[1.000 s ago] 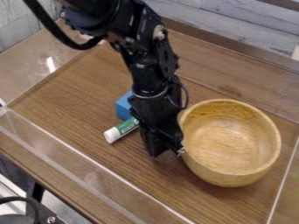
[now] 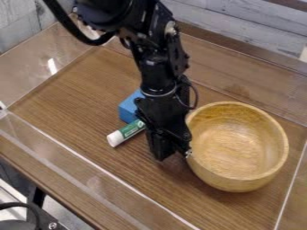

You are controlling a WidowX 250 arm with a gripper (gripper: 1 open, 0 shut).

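Observation:
My black gripper (image 2: 166,144) reaches down to the wooden table between a yellow bowl (image 2: 240,171) and a green-and-white tube (image 2: 120,134). Its fingertips are low and dark, close against the bowl's left side; it is shut, and nothing shows between its fingers. The tube lies just left of the gripper, in front of a blue block (image 2: 128,109), which is partly hidden behind the arm.
Bare wood (image 2: 60,108) fills the left of the table, with a clear strip along the front. A white plank wall (image 2: 252,27) runs along the back. The bowl takes up much of the right side.

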